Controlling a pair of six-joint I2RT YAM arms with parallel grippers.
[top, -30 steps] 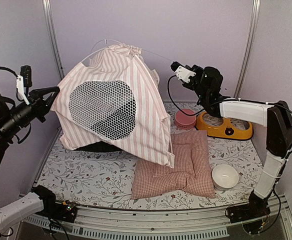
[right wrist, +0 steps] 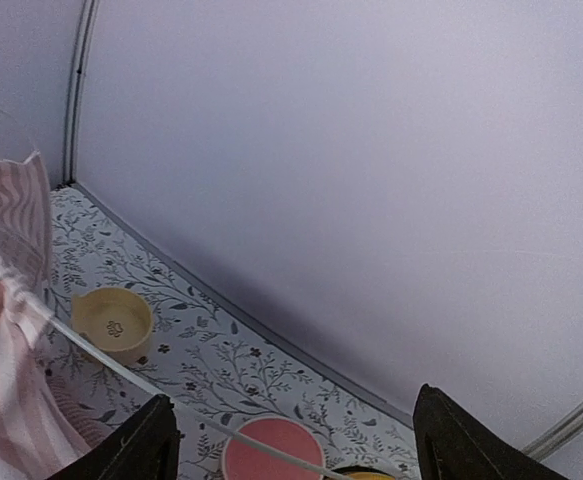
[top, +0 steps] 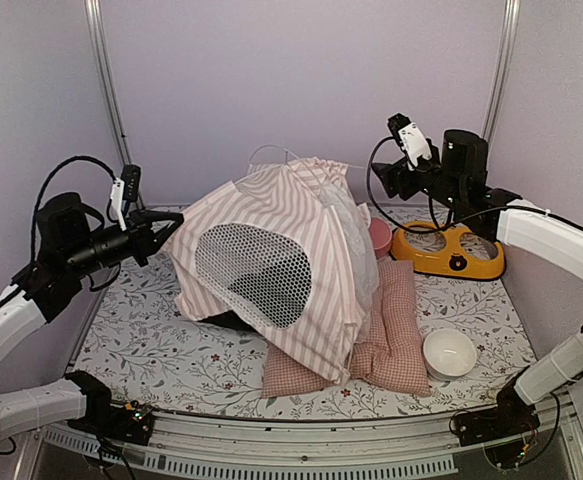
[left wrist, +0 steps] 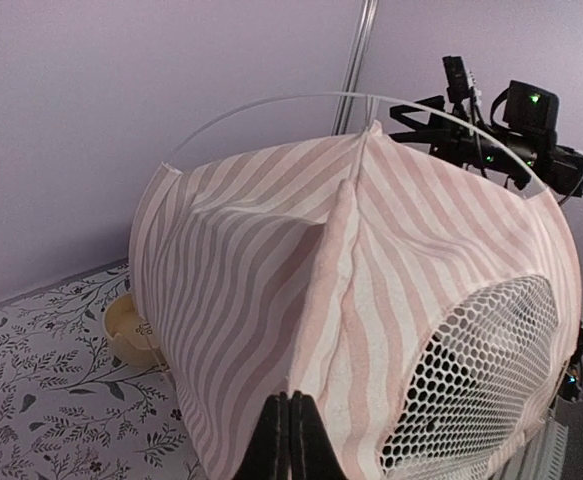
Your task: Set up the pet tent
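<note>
The pink-striped tent [top: 271,210] with its mesh window [top: 253,272] rests slumped over the table and pink checked cushion [top: 396,340]. A white pole [left wrist: 271,99] arches over its fabric. My left gripper [top: 173,222] is shut at the tent's left corner; the striped cloth is pinched between its tips. My right gripper is open above the back right, with a thin white pole [right wrist: 206,421] crossing the view between and below its fingers.
A white bowl [top: 449,352] sits front right. A pink bowl [top: 379,236], a yellow feeder [top: 441,262] and a cream bowl [right wrist: 111,318] stand behind or beside the tent. The front left table is clear.
The tent has come down and rightward onto the cushion, with the left arm moving down and right alongside it. The right gripper has shifted rightward.
</note>
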